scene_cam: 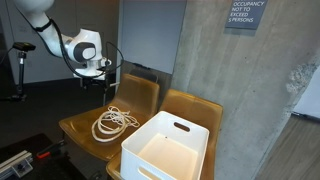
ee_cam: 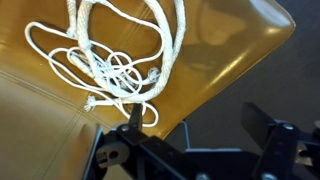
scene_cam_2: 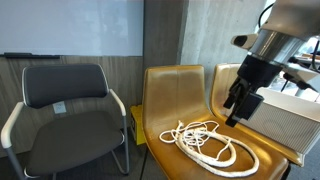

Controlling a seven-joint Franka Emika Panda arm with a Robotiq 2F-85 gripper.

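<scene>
A coil of white rope (scene_cam: 113, 122) lies on the seat of the brown chair (scene_cam: 90, 144), beside the white box. Its loose loops (scene_cam_2: 205, 146) spread over the seat in the second exterior view. From the wrist, the thick rope (ee_cam: 172, 50) and a tangle of thinner cord (ee_cam: 118, 70) show at upper left. My gripper is open above the chair, apart from the rope, with a wide empty gap between its fingers. In the first exterior view the arm hangs behind and left of the rope.
An empty white box (scene_cam: 155, 153) with handle slots stands on the neighbouring brown chair (scene_cam: 194, 107). A concrete wall (scene_cam: 235, 80) rises behind. To the left in the second exterior view is a dark chair (scene_cam_2: 70, 110) with white armrests.
</scene>
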